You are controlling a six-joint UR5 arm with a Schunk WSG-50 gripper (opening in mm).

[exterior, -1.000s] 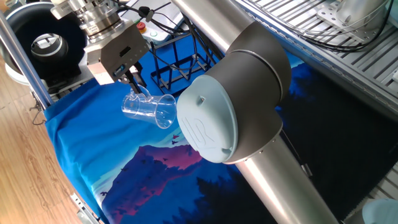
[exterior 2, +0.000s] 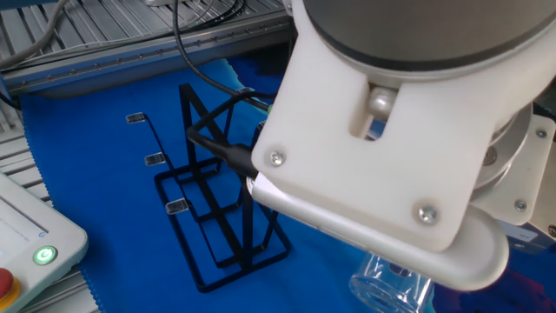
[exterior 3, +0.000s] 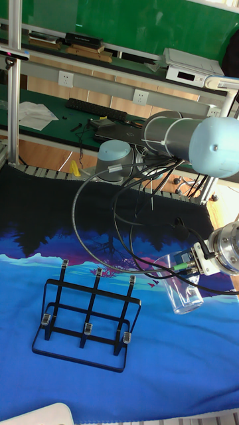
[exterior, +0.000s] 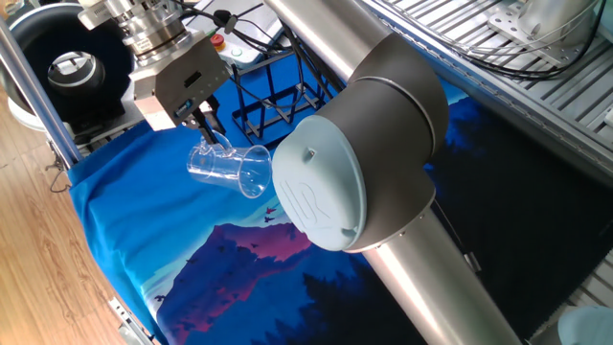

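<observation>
A clear glass mug (exterior: 230,171) with a handle hangs at the fingertips of my gripper (exterior: 213,132), which is shut on the handle. In exterior view 1 the mug's wide round end points right, toward the arm's elbow. Exterior view 3 shows the mug (exterior 3: 182,293) tilted, right of a black wire rack, with the gripper (exterior 3: 186,267) at its upper side. Only part of the mug (exterior 2: 389,285) shows in exterior view 2, where the wrist hides the fingers. The black rack (exterior 3: 87,331) stands empty on the blue cloth.
The cloth (exterior 3: 170,368) is bare around the rack. Loose black cables (exterior 3: 121,237) loop from the arm near the rack. A control box with a red button (exterior 2: 26,252) sits at the table edge. A black round container (exterior: 101,96) stands beside the table.
</observation>
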